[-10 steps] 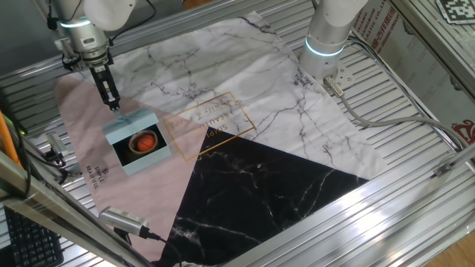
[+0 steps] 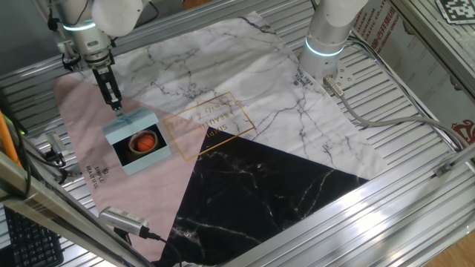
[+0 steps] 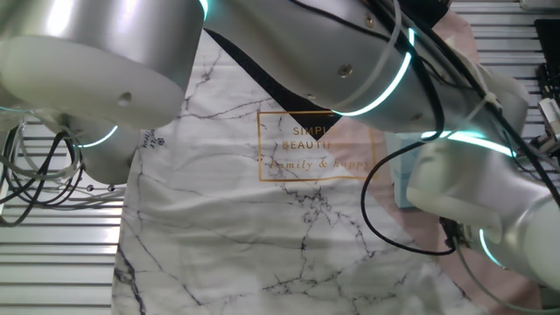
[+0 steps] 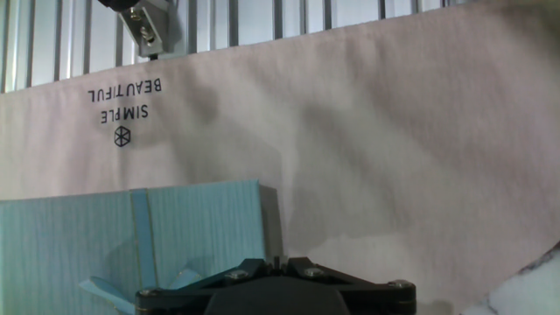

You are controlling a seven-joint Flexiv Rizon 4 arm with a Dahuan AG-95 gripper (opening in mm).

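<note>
A light blue box (image 2: pixel 154 162) stands uncovered on the pink part of the cloth, holding an orange ball (image 2: pixel 145 142) in a round, pale-rimmed item. Its lid (image 4: pixel 219 219), with a blue ribbon (image 4: pixel 141 226) and bow, fills the lower left of the wrist view. My gripper is shut, its tips together and nothing visible between them. In exterior view 1 the gripper (image 2: pixel 116 108) points down just behind the box, close to the bow; whether they touch I cannot tell. The arm hides most of the box (image 3: pixel 401 188) in exterior view 2.
A marble-patterned cloth (image 2: pixel 260 81) covers the table, its white and black areas clear. The arm's base (image 2: pixel 320 63) stands at the back right, with a cable (image 2: pixel 401 122) running off to its right. A silver camera-like device (image 2: pixel 124 222) sits front left.
My gripper and forearm have shifted slightly to the right in exterior view 1, staying behind the box. The box and ball have not moved.
</note>
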